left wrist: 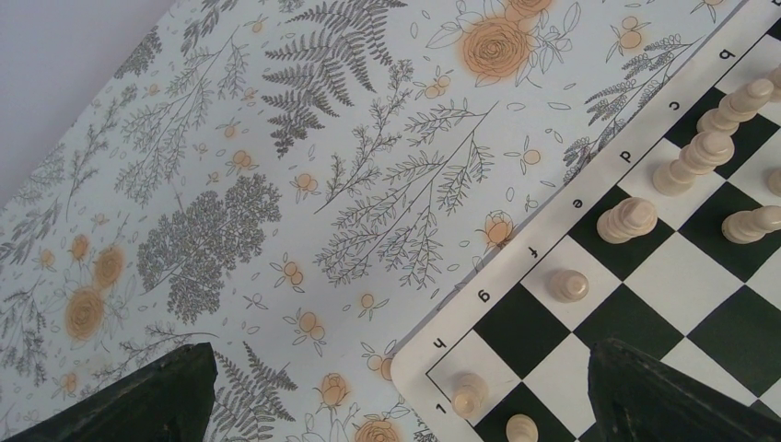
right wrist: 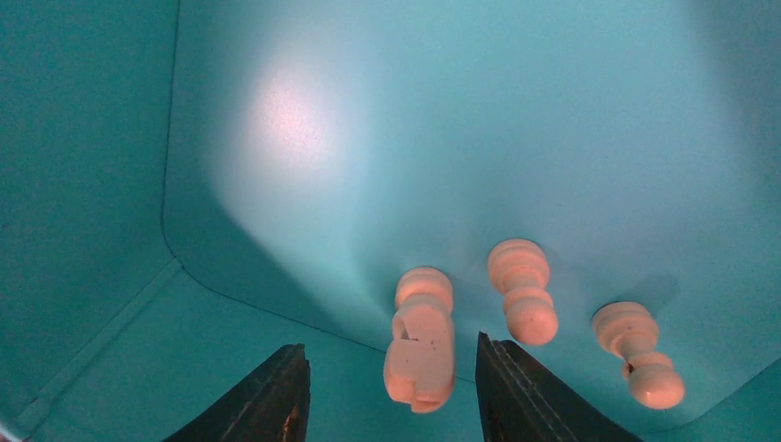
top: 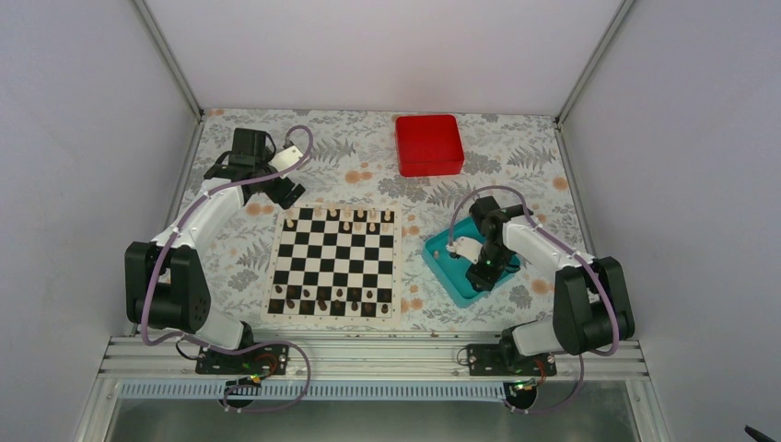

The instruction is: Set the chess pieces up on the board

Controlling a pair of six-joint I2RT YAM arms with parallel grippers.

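Observation:
The chess board point(top: 336, 262) lies left of centre, with light pieces along its far side and dark pieces along its near side. My left gripper is open and empty, out past the board's far left corner. A light pawn point(left wrist: 468, 396) stands on the corner square in the left wrist view. My right gripper is inside the teal tray point(top: 448, 290). Its fingers point(right wrist: 285, 396) are apart. Between them, touching neither, stands a light piece point(right wrist: 420, 364), probably a knight. A light pawn point(right wrist: 522, 287) and another light piece point(right wrist: 635, 353) are just right of it.
An empty red bin point(top: 429, 145) is at the back of the table. The patterned cloth point(top: 355, 170) is bare between that bin and the board. The tray's side wall point(right wrist: 83, 212) rises close on the left in the right wrist view.

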